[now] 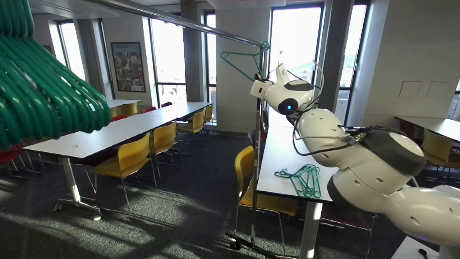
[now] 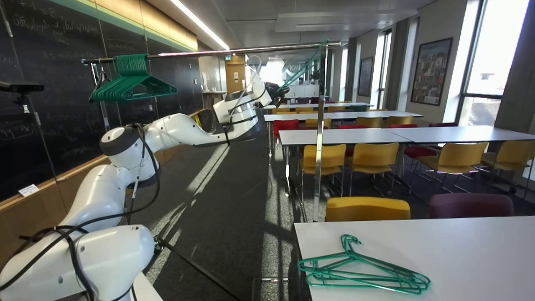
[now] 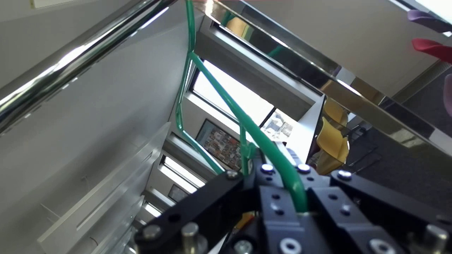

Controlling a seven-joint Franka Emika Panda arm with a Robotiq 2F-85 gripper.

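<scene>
A green plastic hanger (image 3: 265,141) is pinched in my gripper, its tube running up between the dark fingers in the wrist view. Exterior view 1 has this hanger (image 1: 241,54) at the far end of the metal rail (image 1: 194,26), tilted, with its hook end up by the rail's tip. Whether the hook rests on the rail or only overlaps it in view, I cannot tell. In exterior view 2 my gripper (image 2: 278,92) reaches toward the rail's right end, just left of the upright post (image 2: 319,150).
Many green hangers (image 2: 133,82) hang at the rail's other end. A small pile of green hangers (image 2: 361,263) lies on the white table (image 2: 476,256) beside the rack. Yellow chairs (image 1: 133,155) and long tables stand around; the middle of the rail is bare.
</scene>
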